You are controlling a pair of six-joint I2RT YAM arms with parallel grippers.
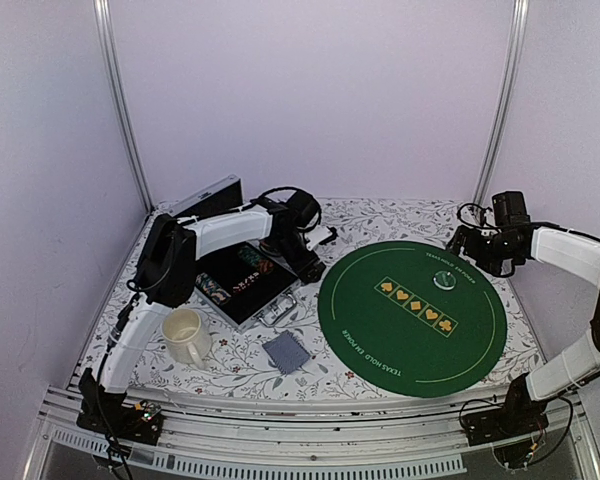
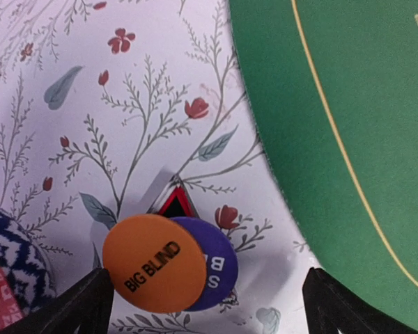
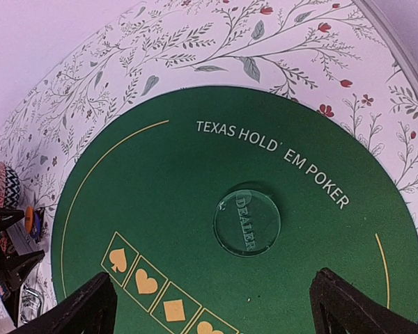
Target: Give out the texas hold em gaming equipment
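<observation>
In the left wrist view an orange button (image 2: 155, 264) marked BIG BLIND overlaps a purple button (image 2: 221, 264) with partly covered lettering. Both lie on a black-and-red piece (image 2: 174, 203), with one corner of it showing behind them. My left gripper (image 1: 322, 255) is open just above, its fingers on either side of the pair and holding nothing. A clear DEALER disc (image 3: 247, 223) rests on the round green poker mat (image 1: 360, 300). Over the far right part of the mat my right gripper (image 1: 460, 243) hangs open and empty. The left arm covers part of the case in the top view.
An open black case (image 1: 242, 318) with chips and cards lies left of the mat. In front of it are a cream mug (image 1: 186, 335) and a blue-grey card stack (image 1: 287, 352). Most of the mat is clear.
</observation>
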